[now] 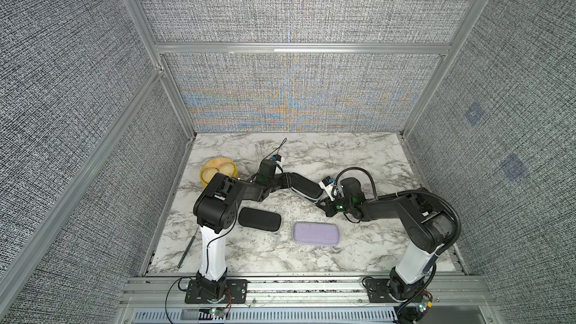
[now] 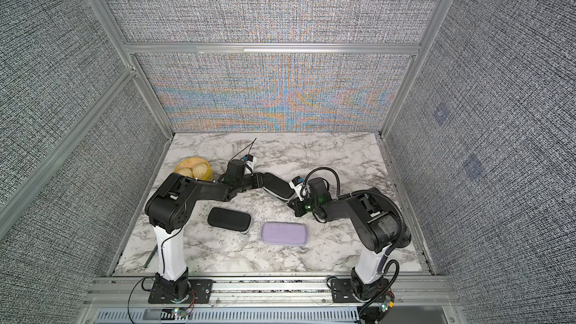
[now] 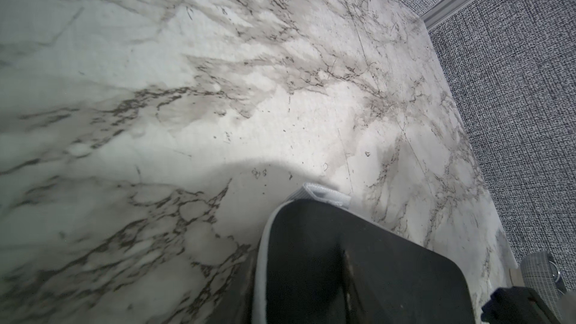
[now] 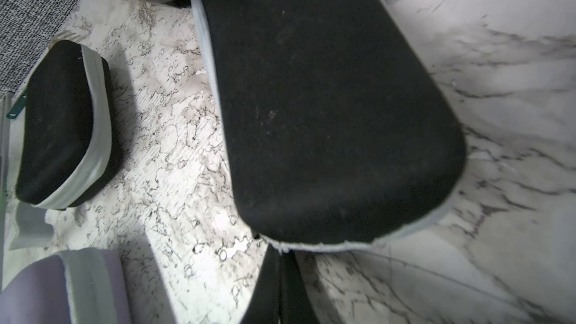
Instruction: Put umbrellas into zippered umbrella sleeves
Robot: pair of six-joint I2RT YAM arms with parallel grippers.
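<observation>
My left gripper (image 1: 289,181) is shut on one end of a black sleeve case (image 1: 307,186), holding it tilted over the table. Its dark blurred fingers (image 3: 355,291) press on the case in the left wrist view. A pale zipper band runs around the case's edge. At the opposite end is my right gripper, shut, with its tips right at the zipper band. Whether a zipper pull is pinched between them cannot be made out. A second black case (image 1: 259,219) and a lilac case (image 1: 316,233) lie on the table. No umbrella can be picked out for certain.
A yellow round container (image 1: 218,171) stands at the back left. A thin dark green stick (image 1: 186,252) lies near the left front edge. The table's back right and right side are bare marble.
</observation>
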